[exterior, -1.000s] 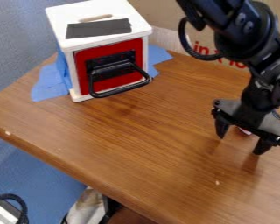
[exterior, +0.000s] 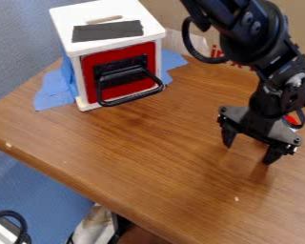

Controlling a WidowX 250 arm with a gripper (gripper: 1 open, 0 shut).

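Observation:
My gripper point(exterior: 250, 146) hangs low over the right side of the wooden table, its dark body angled down with two fingertips apart near the tabletop. Nothing clearly shows between the fingers. A small red item point(exterior: 290, 120) is partly visible behind the gripper; most of it is hidden.
A white toy oven point(exterior: 95, 22) with a red front and black handle stands at the back left on blue cloth point(exterior: 56, 89). The middle and front of the wooden table point(exterior: 130, 162) are clear; its left edge drops to a blue floor.
The gripper has moved a little to the left, uncovering some of the red item at the right. The toy oven has not moved.

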